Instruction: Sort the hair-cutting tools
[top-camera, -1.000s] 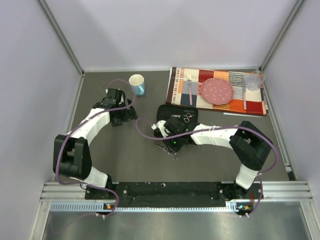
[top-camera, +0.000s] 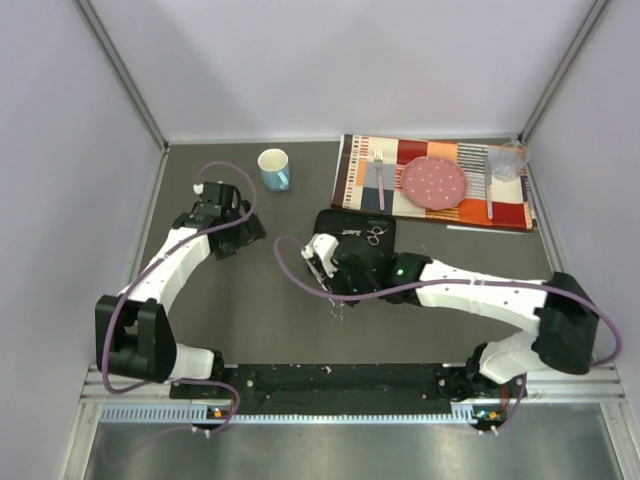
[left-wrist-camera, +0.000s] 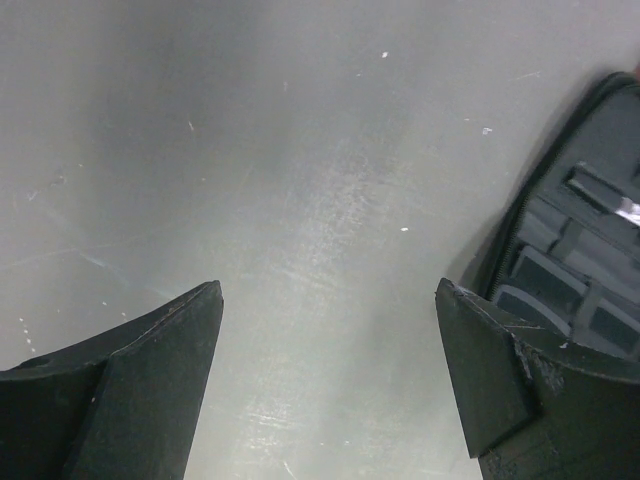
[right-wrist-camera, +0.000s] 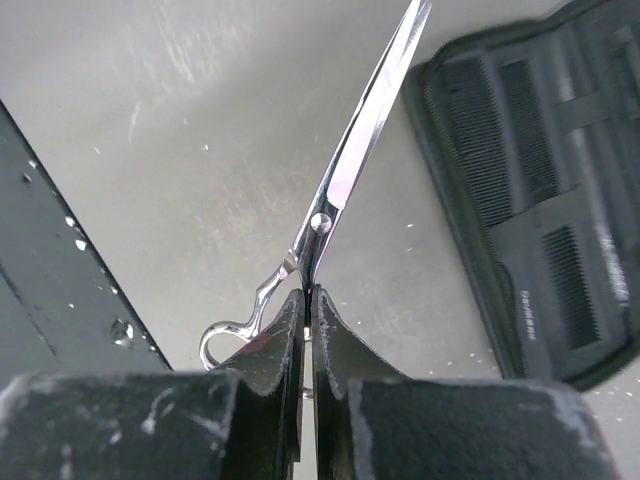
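In the right wrist view, silver scissors point their long blades up and away, finger loops near me. My right gripper is shut on the scissors at the shanks, just below the pivot. From above, the right arm partly covers them, in front of the black tool case. The case lies open, holding another pair of scissors and a small silver tool. My left gripper stands open over bare table, nothing between its fingers, left of the case.
A blue and white mug stands at the back left. On the back right, a patterned placemat carries a pink plate, a fork, a knife and a clear glass. The front left table is bare.
My right gripper came down to the scissors on the table and now has them between its fingertips. The right arm's elbow swung outward to the right. The left arm shifted slightly left.
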